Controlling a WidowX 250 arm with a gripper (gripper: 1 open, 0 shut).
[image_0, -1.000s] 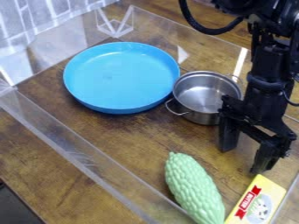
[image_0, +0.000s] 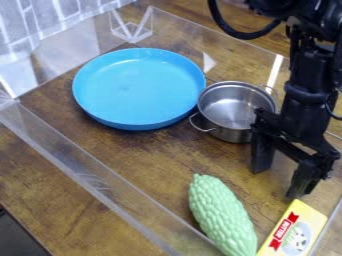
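My black gripper (image_0: 286, 170) hangs low over the wooden surface at the right, open, its two fingers apart and angled down. Just left of it stands a small steel pot (image_0: 233, 105). Below it lie a green bumpy vegetable, like a bitter melon (image_0: 221, 210), and a yellow box (image_0: 293, 230) with a white and red label, partly cut off by the frame's bottom edge.
A blue plate (image_0: 134, 85) lies at the back left, beside the pot. Clear plastic walls border the wooden workspace (image_0: 100, 160). The left and middle of the surface are largely bare.
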